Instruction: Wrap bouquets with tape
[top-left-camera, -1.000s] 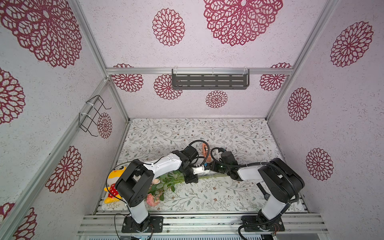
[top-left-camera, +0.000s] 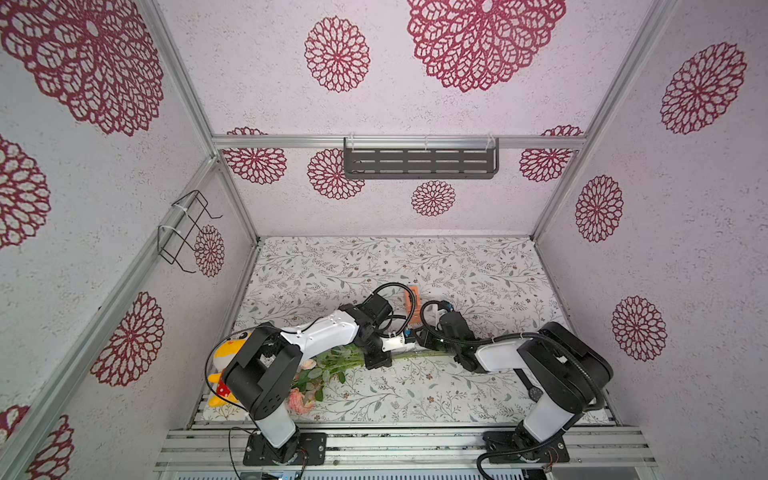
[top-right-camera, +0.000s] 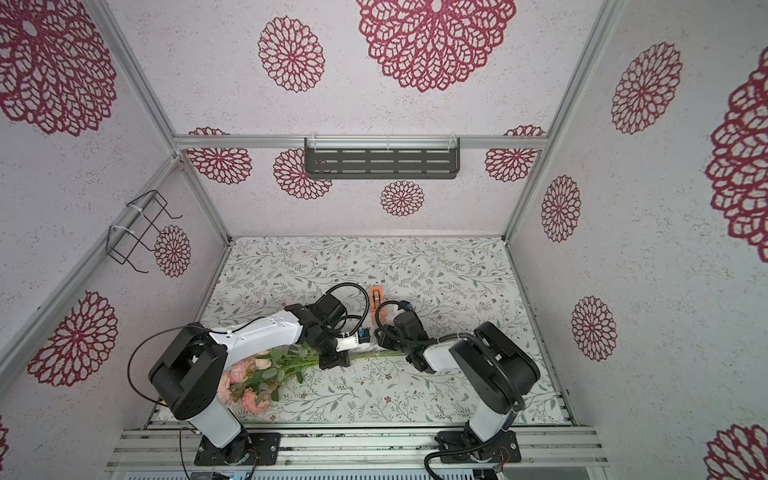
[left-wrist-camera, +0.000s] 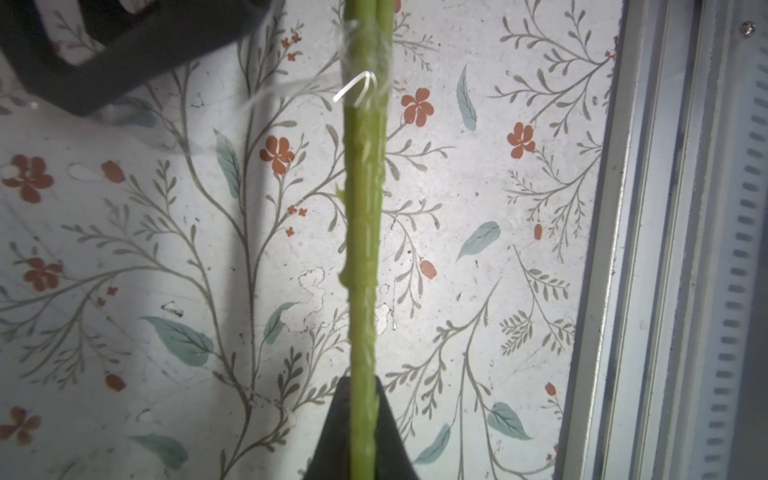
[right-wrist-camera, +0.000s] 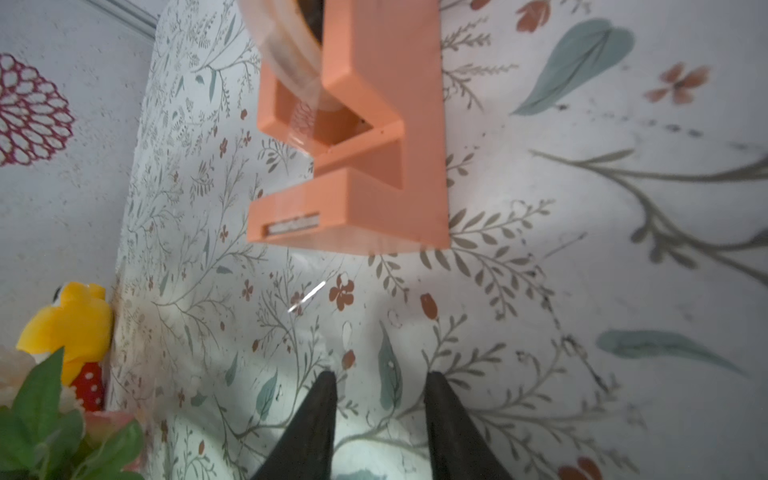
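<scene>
The bouquet's pink flowers (top-right-camera: 254, 400) and green leaves lie at the left, half under my left arm. Its stems (left-wrist-camera: 364, 240) run rightward, with clear shiny tape (left-wrist-camera: 368, 64) around them. My left gripper is shut along the stems; they pass over its dark fingers, and I cannot tell whether any stem is pinched. My right gripper stands part open, its fingers apart with only tabletop showing between them. Ahead of it stands the orange tape dispenser (right-wrist-camera: 400, 192), carrying a clear tape roll (right-wrist-camera: 280, 48).
A yellow plush toy (right-wrist-camera: 76, 324) sits at the far left. Both wrists are close together at the table's middle. The metal rail (left-wrist-camera: 596, 280) borders the table's front. Free patterned tabletop lies at the back and right.
My right elbow has swung outward and its wrist has turned slightly lower. The left arm has shifted slightly left. The orange dispenser now stands a little straighter than about a second ago.
</scene>
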